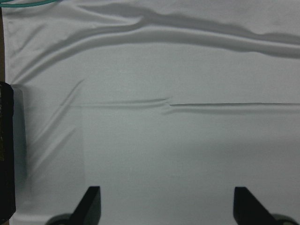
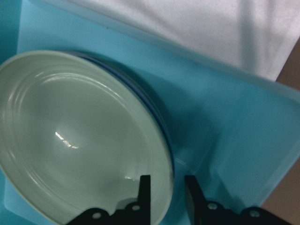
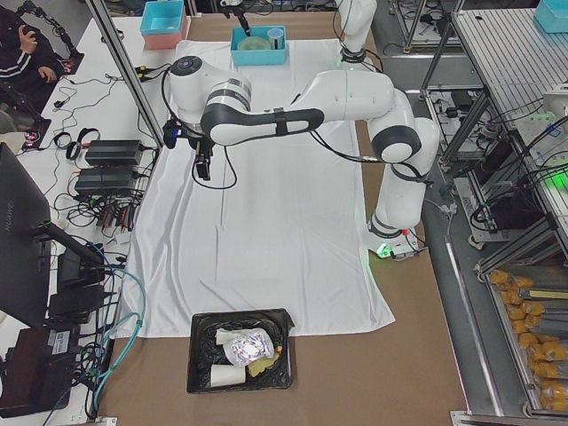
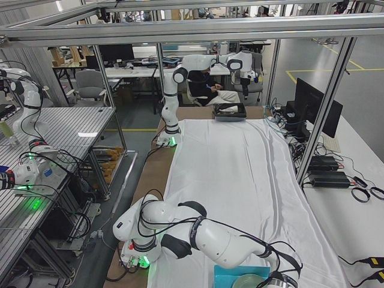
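Note:
In the right wrist view a pale green plate (image 2: 79, 131) lies on a blue one inside a blue plastic bin (image 2: 225, 136). My right gripper is open, one finger over the plate's rim, the other just outside it. My left gripper stands open above the white cloth (image 1: 164, 140), nothing between its fingers. The bin (image 3: 257, 57) also holds a light blue cup (image 3: 276, 35) in the left camera view.
A black lined tray (image 3: 204, 351) with foil, a white cup and other items lies on the brown board (image 3: 373, 382) at the cloth's opposite end. The middle of the cloth is clear.

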